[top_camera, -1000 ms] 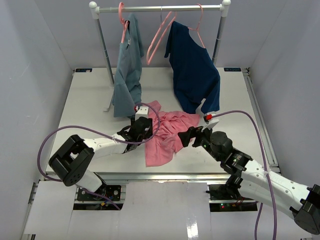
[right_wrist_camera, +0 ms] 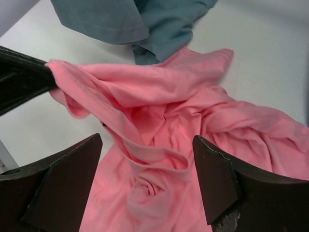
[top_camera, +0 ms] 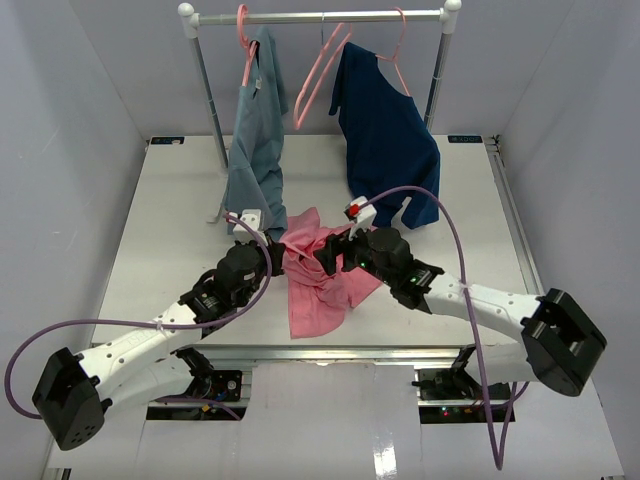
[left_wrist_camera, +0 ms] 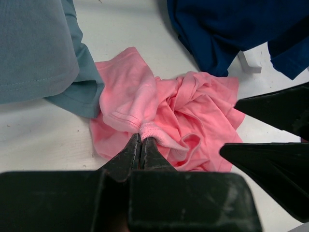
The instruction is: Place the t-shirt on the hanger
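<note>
A crumpled pink T-shirt (top_camera: 320, 295) (left_wrist_camera: 212, 125) (right_wrist_camera: 169, 121) lies on the white floor between the arms. My left gripper (top_camera: 278, 250) is shut on a folded edge of it, lifted off the pile, as the right wrist view also shows. My right gripper (top_camera: 330, 250) is open over the shirt, its fingers either side of a raised pink fold. An empty pink hanger (top_camera: 320, 75) hangs in the middle of the rail.
A grey-blue shirt (top_camera: 255, 150) hangs on the left and a navy shirt (top_camera: 385, 150) on the right, both reaching down near the pile. The rail (top_camera: 280, 18) spans the back. Floor is clear at the outer sides.
My left gripper has moved up and holds a lifted part of the pink shirt. My right gripper has moved left and in over the shirt.
</note>
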